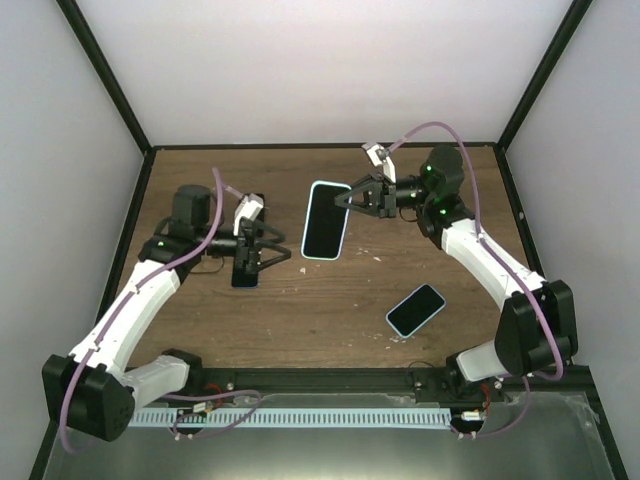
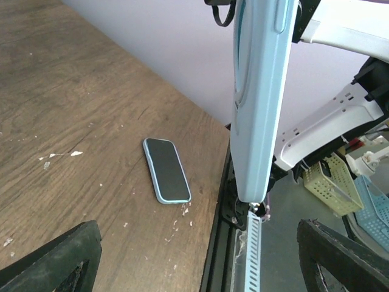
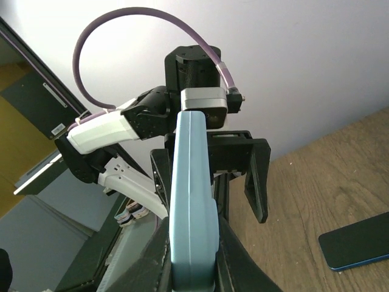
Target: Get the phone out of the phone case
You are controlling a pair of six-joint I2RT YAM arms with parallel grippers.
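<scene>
A phone in a light blue case (image 1: 324,222) is held up above the table, screen upward in the top view. My right gripper (image 1: 346,200) is shut on its right edge. In the right wrist view the case (image 3: 189,201) stands edge-on between the right fingers. My left gripper (image 1: 286,252) is open a short way to the left of the cased phone, nothing between its fingers. The left wrist view shows the case (image 2: 258,103) hanging ahead, past the left fingertips (image 2: 85,240) and apart from them.
A second phone with a light blue rim (image 1: 416,310) lies on the wooden table (image 1: 300,330) at front right. A dark phone (image 1: 245,272) lies under the left arm, partly covered. The table's front middle is clear.
</scene>
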